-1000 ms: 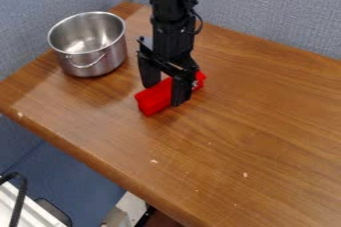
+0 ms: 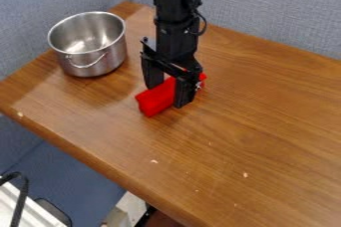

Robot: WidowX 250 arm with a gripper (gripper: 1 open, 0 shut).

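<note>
A red elongated object lies on the wooden table, angled from lower left to upper right. My black gripper is down over it, open, with its fingers around the upper right part of the object. Whether they touch it is hard to tell.
A shiny metal pot stands at the table's left edge, to the left of my gripper. The right and front of the table are clear. Grey padded walls border the back and left.
Compared with a second ago, my arm and gripper sit very slightly differently over the red object, which stays in about the same place.
</note>
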